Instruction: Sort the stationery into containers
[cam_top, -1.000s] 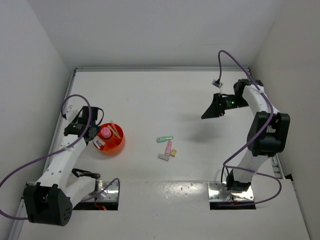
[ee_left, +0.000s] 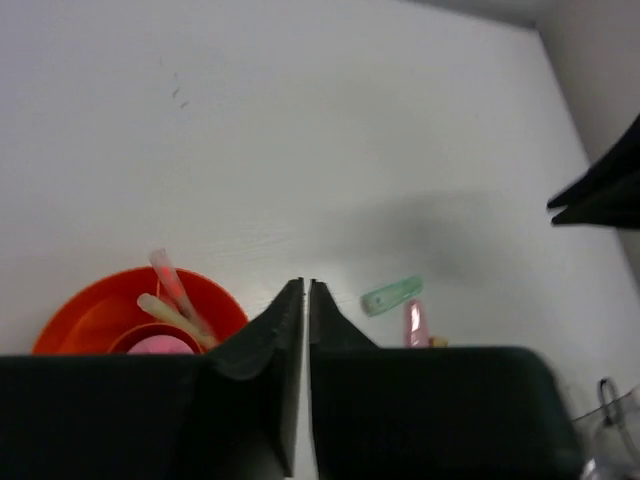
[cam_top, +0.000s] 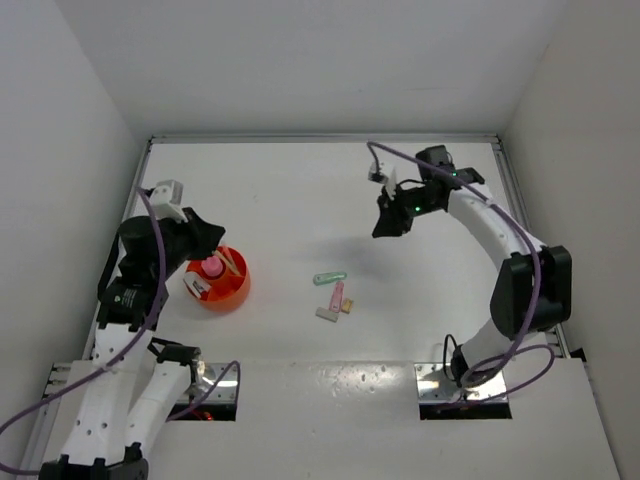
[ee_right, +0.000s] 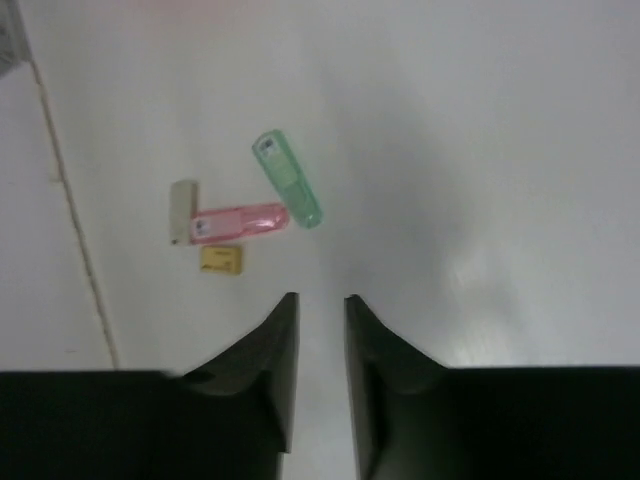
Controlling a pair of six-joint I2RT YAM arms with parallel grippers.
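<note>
An orange container (cam_top: 230,295) on the left holds a pink item (cam_top: 212,266), sticks and a white item (cam_top: 197,284). Loose near the middle lie a green piece (cam_top: 329,277), pink piece (cam_top: 336,295), grey piece (cam_top: 327,315) and yellow piece (cam_top: 347,305). My left gripper (cam_top: 212,236) hovers just above the container's back, its fingers close together in the left wrist view, nothing visible between them. My right gripper (cam_top: 382,224) hangs above the table, right of and behind the loose pieces, fingers slightly apart and empty.
Walls border the white table (cam_top: 280,190) at left, right and back. The back half of the table is clear.
My right gripper has moved left toward the middle. My left gripper has lifted and shifted toward the back and right from over the container. The loose pieces are unchanged.
</note>
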